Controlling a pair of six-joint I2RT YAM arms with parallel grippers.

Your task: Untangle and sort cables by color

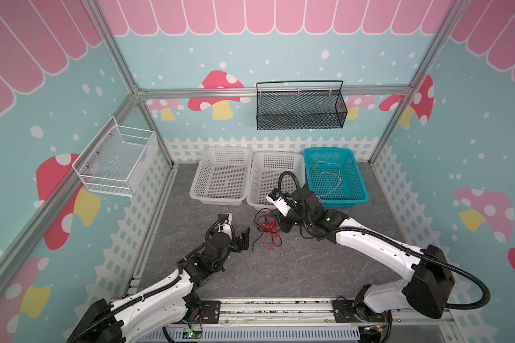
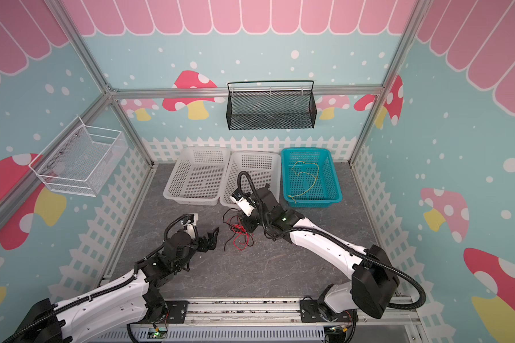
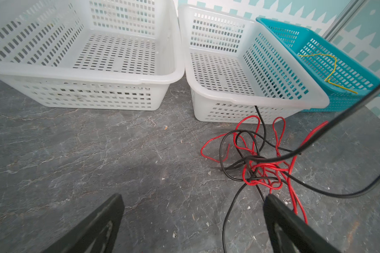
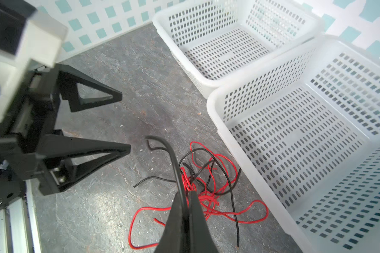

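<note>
Red and black cables lie in one tangle on the grey floor, the red cable looped through the black cable. In the right wrist view my right gripper is shut on the black cable, whose free end curves up past the fingertips. My left gripper stands open to the left of the tangle, nothing between its fingers. The yellow cable lies alone inside the teal basket. Both the left white basket and the middle white basket look empty.
All the baskets stand in a row along the back wall, the middle one just behind the tangle. A white wire rack hangs on the left wall and a black mesh rack on the back wall. Floor in front of the left basket is bare.
</note>
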